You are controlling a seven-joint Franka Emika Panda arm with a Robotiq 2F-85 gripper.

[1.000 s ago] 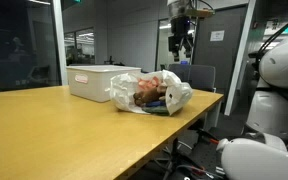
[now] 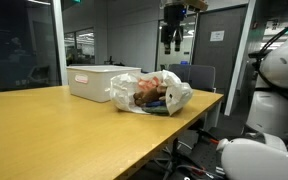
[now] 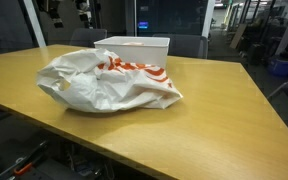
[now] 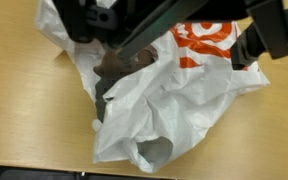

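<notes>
A crumpled white plastic bag [image 2: 177, 101] with orange print [image 3: 144, 69] lies on the table, its mouth spread toward the robot's side. Brown contents [image 2: 148, 88] show inside it, with something dark and greenish [image 2: 156, 107] near the opening. High above the bag hangs my gripper [image 2: 172, 46], open and apart from everything. In the wrist view the gripper's fingers [image 4: 144, 25] frame part of the bag [image 4: 159, 105] from overhead, with nothing held between them. Some brown contents [image 4: 112, 72] are visible at the left there, partly covered by plastic and the gripper.
Behind the bag stands a large white box [image 2: 96, 82] on the wooden table [image 2: 44, 125]. The table is bare to the left of the bag in exterior view 1. Chairs [image 2: 202, 76] stand beyond the far edge.
My gripper has shifted slightly left in exterior view 1 and appears somewhat turned, staying high. The bag and its contents have not moved.
</notes>
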